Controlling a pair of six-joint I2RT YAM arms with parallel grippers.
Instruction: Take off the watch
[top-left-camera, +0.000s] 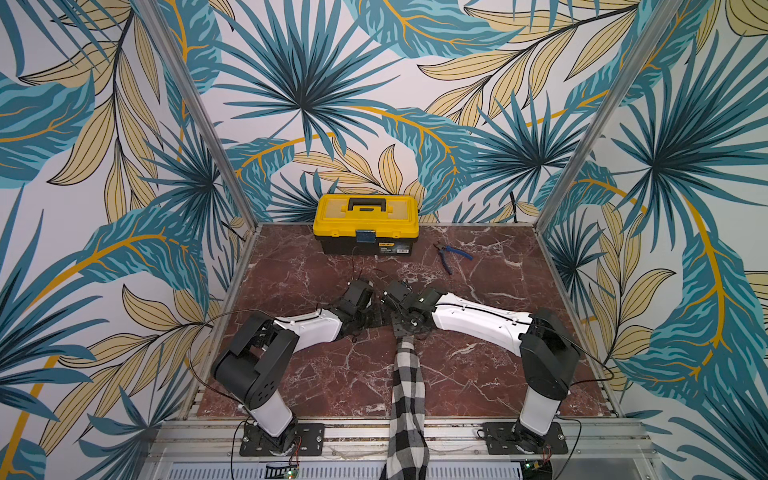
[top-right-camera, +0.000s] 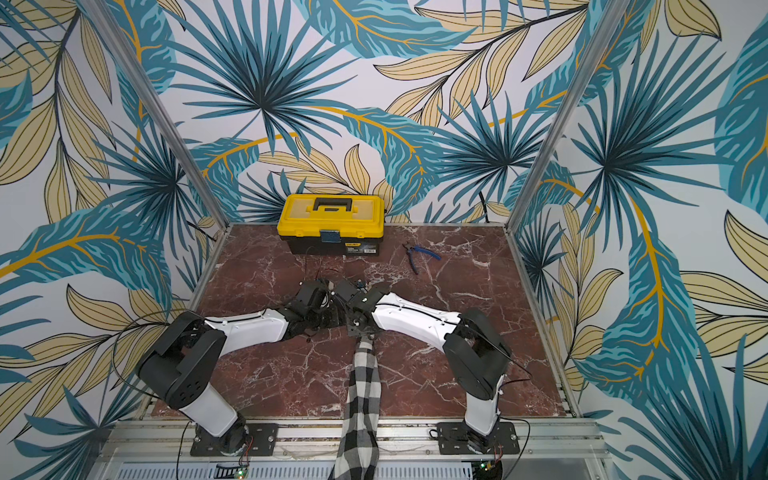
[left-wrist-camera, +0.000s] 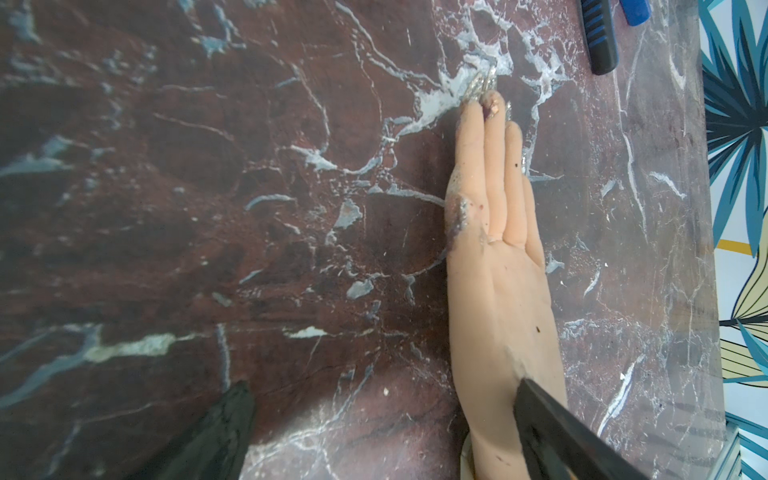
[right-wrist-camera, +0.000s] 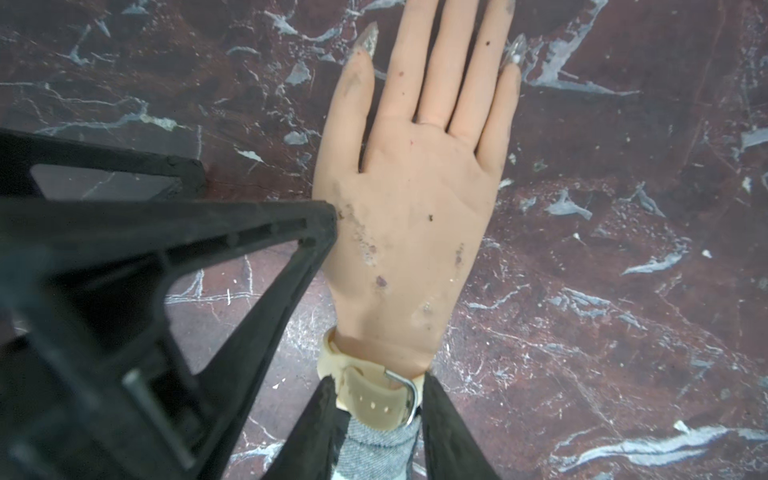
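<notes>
The watch's cream strap (right-wrist-camera: 372, 397), with its metal buckle, circles the wrist of a mannequin hand (right-wrist-camera: 408, 216) lying palm up in the right wrist view. My right gripper is over that strap, its fingers partly apart on either side of it; whether they touch it I cannot tell. The left gripper stands open beside the hand's thumb side, one finger (left-wrist-camera: 552, 428) overlapping the wrist in its own view. Only a sliver of strap (left-wrist-camera: 466, 457) shows there. The watch's face is hidden. Both grippers cover the hand in the top views.
The left gripper's black finger (right-wrist-camera: 264, 228) comes close to the palm and to my right gripper. A checked sleeve (top-left-camera: 408, 392) runs to the table's front edge. A yellow toolbox (top-left-camera: 365, 216) and blue pliers (top-left-camera: 456, 253) lie at the back. Both table sides are clear.
</notes>
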